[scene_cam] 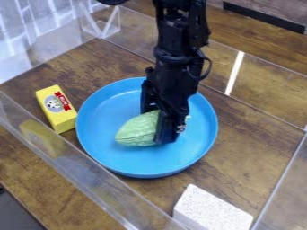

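A blue plate [146, 163] holds a pale green, textured oblong object [138, 132]. My black gripper [159, 124] reaches down from the top onto the right part of this object, shut on it. Its fingertips are dark and partly hide the object's right end.
A yellow box with a red label [56, 109] lies left of the plate, and a white block [213, 211] at the bottom right. Clear plastic walls edge the wooden surface [252, 117], which is bare to the right of the plate.
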